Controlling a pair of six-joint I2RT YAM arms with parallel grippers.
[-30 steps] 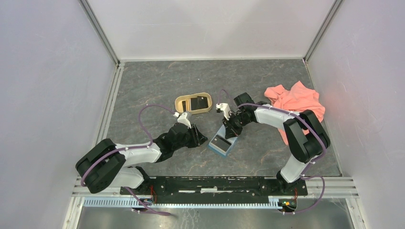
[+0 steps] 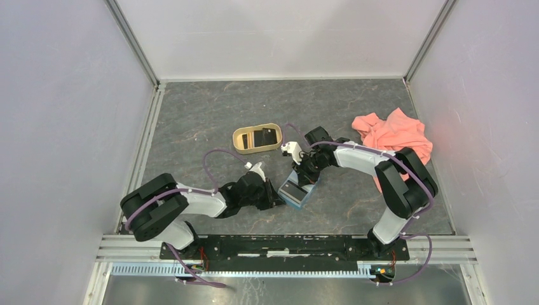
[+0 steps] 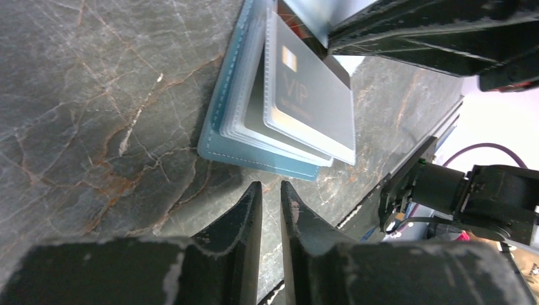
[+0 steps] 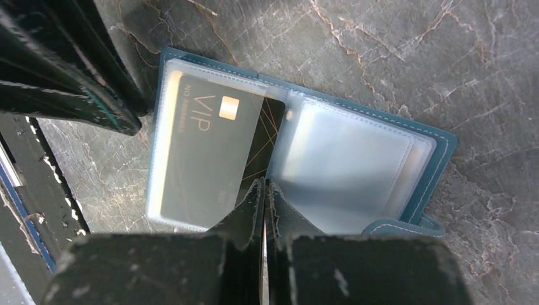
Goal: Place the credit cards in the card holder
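The blue card holder [image 2: 299, 198] lies open on the marble surface, with clear sleeves. A dark VIP card [image 3: 308, 95] is in its sleeve, with one edge sticking out. My left gripper is just off the holder's lower edge, fingertips slightly apart with nothing between them. My right gripper is shut, nothing visible between its fingers, its tips at the holder's middle by the sleeve edges.
A tan tray [image 2: 245, 150] with dark cards stands at the back centre. A crumpled pink cloth [image 2: 394, 132] lies at the right. The back left of the surface is clear.
My left gripper has moved toward the front and right, to the holder's edge. My right gripper has shifted slightly left from a second ago.
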